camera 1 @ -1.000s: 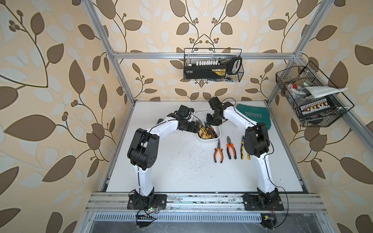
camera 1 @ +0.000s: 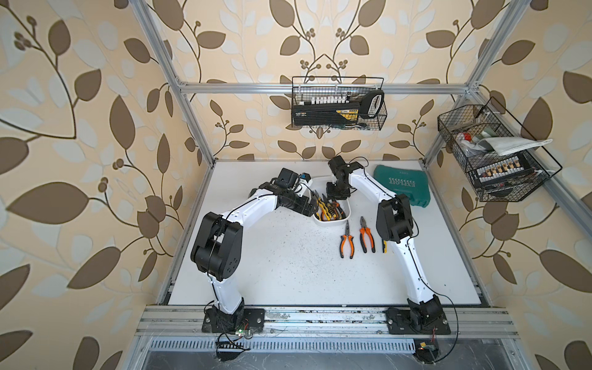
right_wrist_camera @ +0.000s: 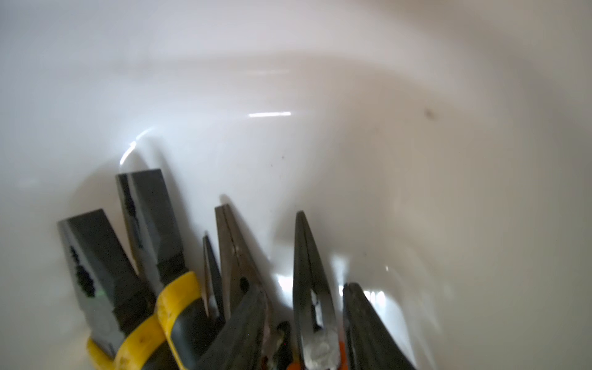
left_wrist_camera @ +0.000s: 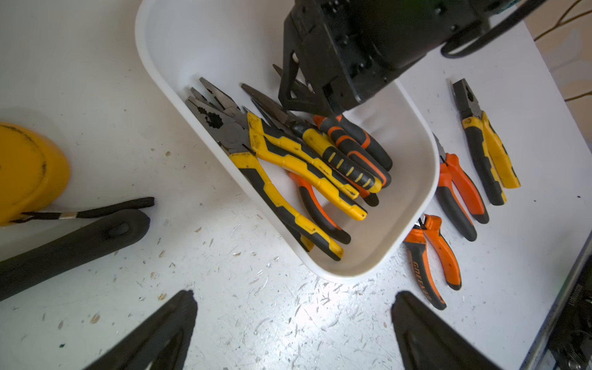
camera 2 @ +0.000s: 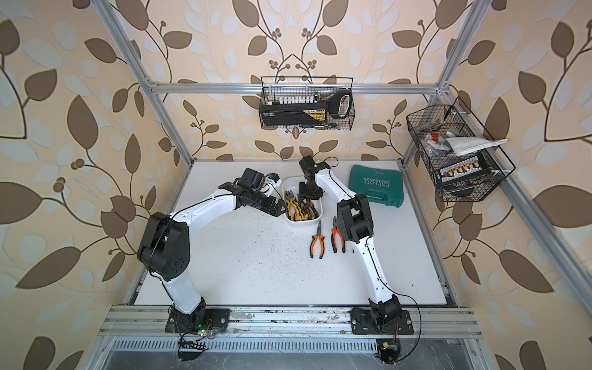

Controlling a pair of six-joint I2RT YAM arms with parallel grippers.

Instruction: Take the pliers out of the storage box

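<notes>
The white storage box (left_wrist_camera: 151,52) holds several pliers, among them yellow-and-black pliers (left_wrist_camera: 289,215) along its near side in the left wrist view. My right gripper reaches into the box. Its fingers stand partly apart around the grey fingers of needle-nose pliers (right_wrist_camera: 314,308) with orange on the handles. A gap shows between these pliers and the left finger; whether the right one touches them I cannot tell. Beside the box, above the table, my left gripper is open, with only bare tabletop between its fingers.
Two orange-and-black pliers (camera 1: 347,243) (camera 1: 367,237) lie in front of the box. Yellow-and-black pliers (left_wrist_camera: 487,151) lie to their right, partly behind the right arm. At the back right sits a green case (camera 1: 404,185). The front left of the table is clear.
My right arm has shifted left and its gripper slightly left over the box, hiding more of the yellow pliers on the table. The left arm's elbow has swung left and its gripper has moved slightly.
</notes>
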